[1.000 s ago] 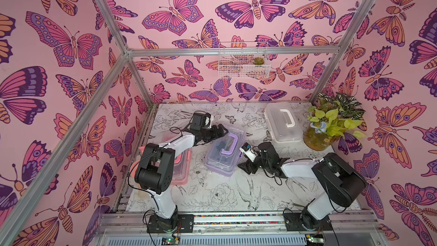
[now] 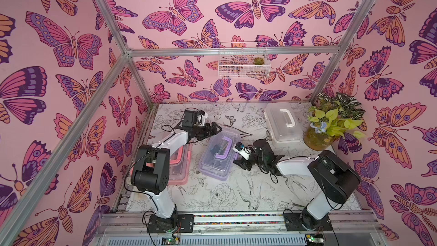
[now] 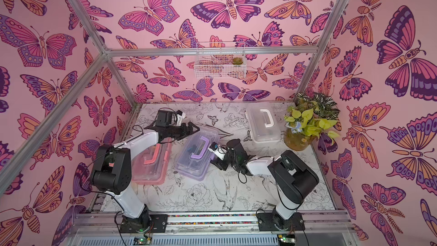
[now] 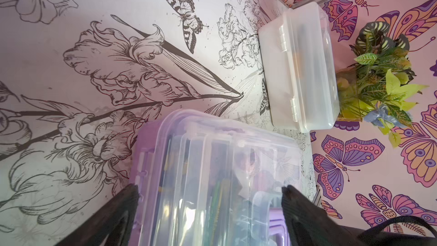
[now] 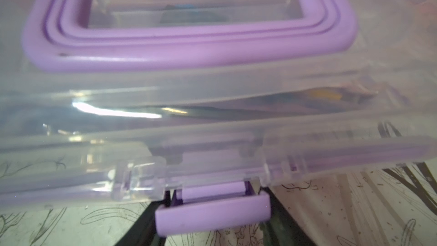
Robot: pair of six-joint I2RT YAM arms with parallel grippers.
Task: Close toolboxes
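The purple toolbox (image 2: 210, 160) rests at a slant mid-table, with its clear lid (image 4: 218, 155) down. At its right side, a purple latch (image 5: 213, 214) sticks outward below the lid's edge. My right gripper is part open, one finger on each side of that latch; firm contact cannot be told. Over the box's far end, my left gripper (image 2: 218, 129) stands open, its fingers (image 4: 119, 216) wide apart above the lid. To the left, the pink toolbox (image 2: 180, 177) sits partly under my left arm. A clear white toolbox (image 2: 283, 129) stands at the back right with its lid down.
A glass pot of leafy plants (image 2: 319, 140) stands right of the white toolbox. A wire basket (image 2: 243, 66) hangs on the back wall. Bare table (image 2: 236, 196) lies in front of the purple toolbox.
My right gripper has moved left up to the purple toolbox's latch side. That toolbox has shifted slightly left and toward the front. My left gripper has moved a little left.
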